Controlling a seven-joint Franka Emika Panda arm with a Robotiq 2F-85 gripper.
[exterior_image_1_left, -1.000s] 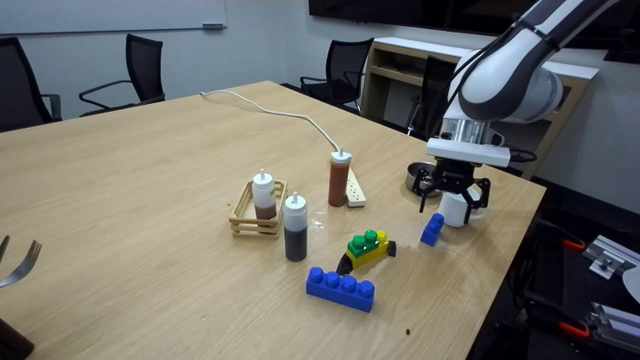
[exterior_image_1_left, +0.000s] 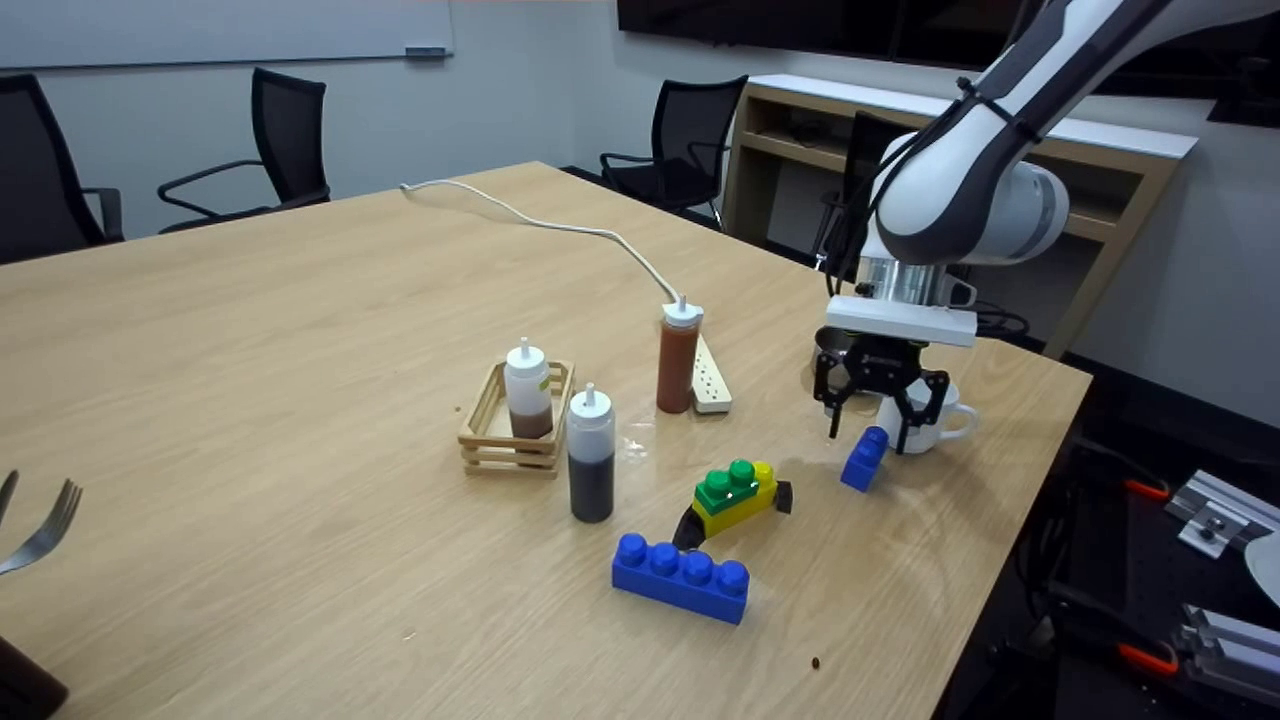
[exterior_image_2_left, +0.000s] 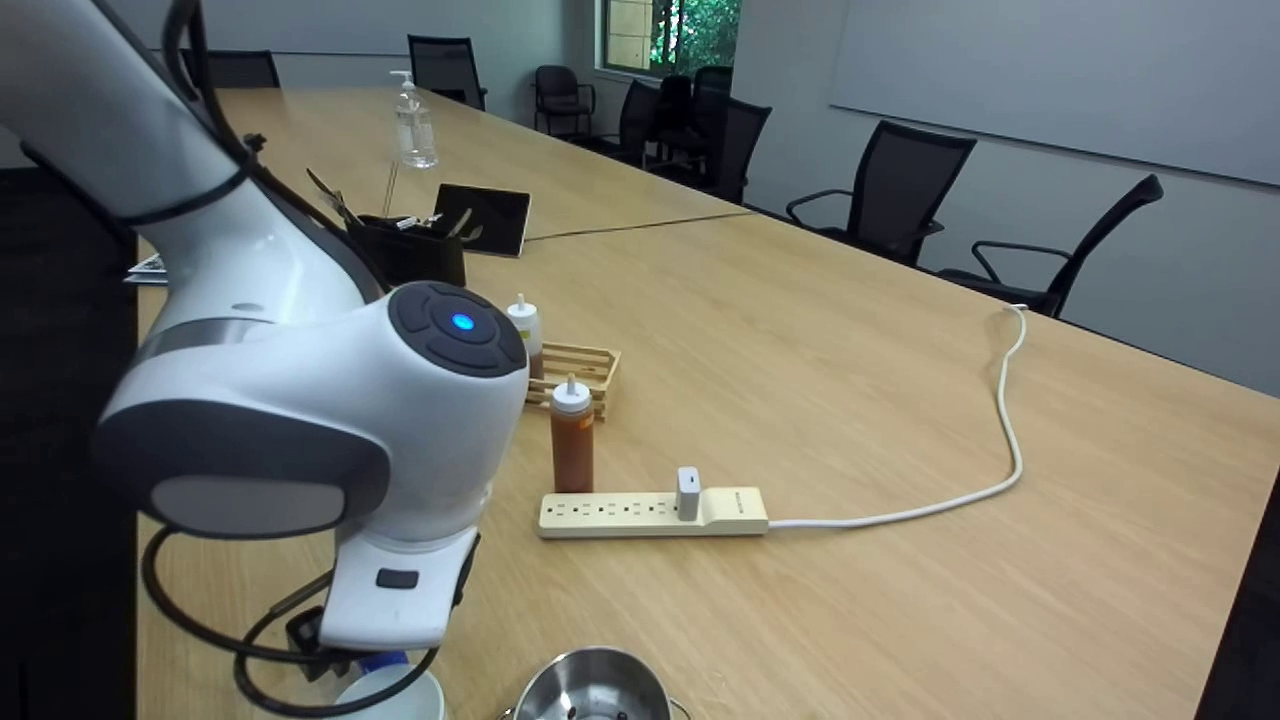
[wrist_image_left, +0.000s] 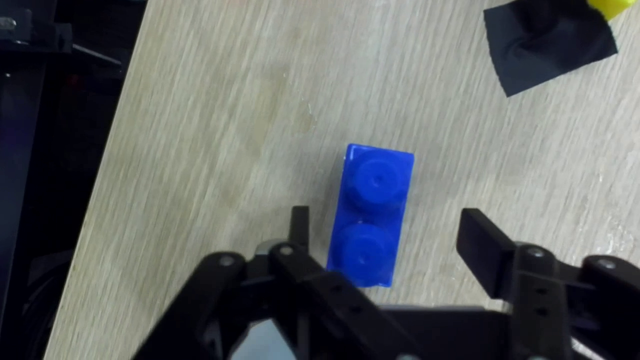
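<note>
A small blue brick (wrist_image_left: 372, 210) with two studs lies on the table, between and slightly ahead of my fingers in the wrist view. My gripper is open, its left fingertip (wrist_image_left: 299, 227) and right fingertip (wrist_image_left: 480, 249) on either side with gaps to the brick. In exterior view 1 the gripper (exterior_image_1_left: 869, 439) hangs just above and behind the blue brick (exterior_image_1_left: 864, 460). Behind the brick stands a white mug (exterior_image_1_left: 921, 420), partly hidden by the gripper.
A green and yellow brick stack (exterior_image_1_left: 738, 494) on black tape and a long blue brick (exterior_image_1_left: 680, 578) lie left of the gripper. A metal pot (exterior_image_2_left: 594, 686) is close behind. Bottles, such as the red one (exterior_image_1_left: 678, 360), stand farther left. The table edge is near on the right.
My arm and gripper have moved left in exterior view 1, bringing the fingers closer over the small blue brick. The bricks, mug and bottles have stayed put.
</note>
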